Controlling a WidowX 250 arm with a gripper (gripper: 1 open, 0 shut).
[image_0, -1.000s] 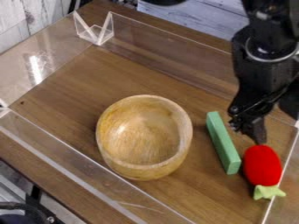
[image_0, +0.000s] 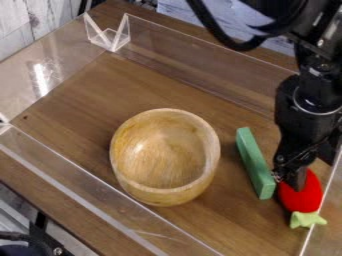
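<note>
My black gripper (image_0: 291, 165) is low at the right side, its tip over the upper end of a red object with pale green leaves (image_0: 302, 200), like a toy strawberry or radish. Whether the fingers are open or closed on it is unclear. Just left lies a green block (image_0: 255, 161). A wooden bowl (image_0: 164, 184) sits at the centre left.
The wooden tabletop (image_0: 94, 115) has free room left of and behind the bowl. Clear plastic walls edge it, with a clear bracket (image_0: 108, 34) at the top left.
My gripper has come down and toward the right, onto the red object's upper end. The block, bowl and red object look unmoved.
</note>
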